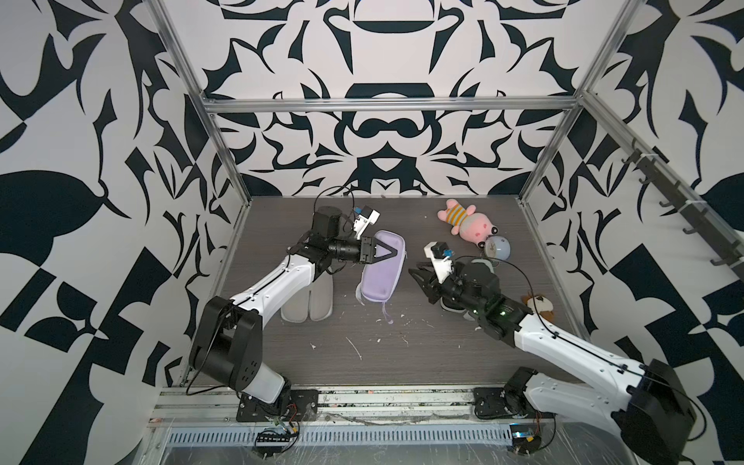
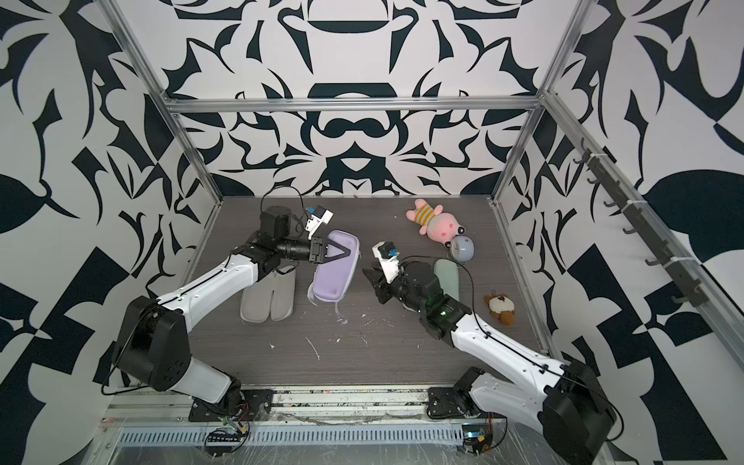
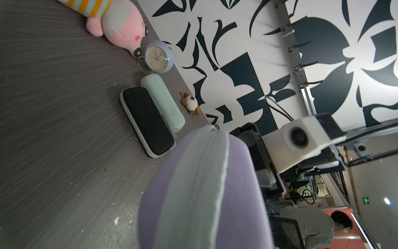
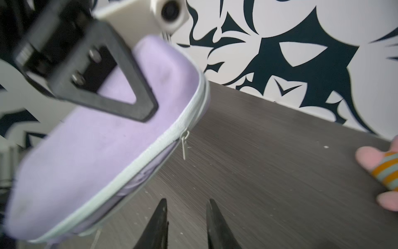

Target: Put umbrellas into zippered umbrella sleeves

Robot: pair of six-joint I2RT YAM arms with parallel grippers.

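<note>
A lilac zippered case is raised in the middle, at my left gripper, whose fingers lie across its upper part; whether they are shut on it I cannot tell. In the left wrist view the case's pale zipper edge fills the lower middle. My right gripper is to the right of the case, fingers apart, nothing between them. A zipper pull hangs on the case's side.
Grey slippers lie left. At right are a black case, mint case, pink plush toy, clock and brown plush. The middle front is clear.
</note>
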